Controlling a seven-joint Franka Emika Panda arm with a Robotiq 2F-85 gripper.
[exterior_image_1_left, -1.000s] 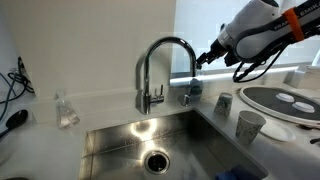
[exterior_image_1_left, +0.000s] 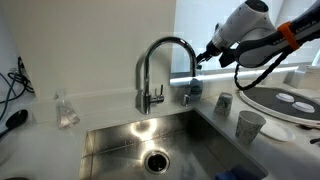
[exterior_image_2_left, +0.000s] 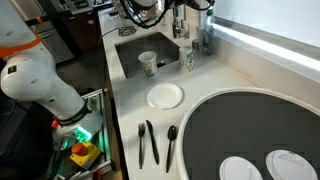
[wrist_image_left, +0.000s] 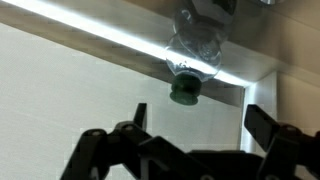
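In the wrist view a clear bottle (wrist_image_left: 195, 45) with a green cap (wrist_image_left: 186, 88) lies ahead of my gripper. The fingers stand wide apart with nothing between them, and the cap appears in line with the gap. From the side, the gripper (exterior_image_1_left: 199, 62) hangs above the counter just right of the tall curved faucet (exterior_image_1_left: 147, 75). Below it, behind the sink's back right corner, stands a small bottle (exterior_image_1_left: 194, 90); whether this is the green-capped one is too small to tell.
The steel sink (exterior_image_1_left: 110, 143) fills the front middle. Cups (exterior_image_1_left: 249, 126) stand right of it. Past them lie a white plate (exterior_image_2_left: 165, 95), a fork (exterior_image_2_left: 141, 146), a knife (exterior_image_2_left: 153, 142), a black spoon (exterior_image_2_left: 171, 142) and a large dark round board (exterior_image_2_left: 250, 110). A glass bottle (exterior_image_1_left: 65, 110) stands left.
My arm and gripper have shifted slightly left, toward the faucet. The sink, faucet, cups and bottles have stayed in place.
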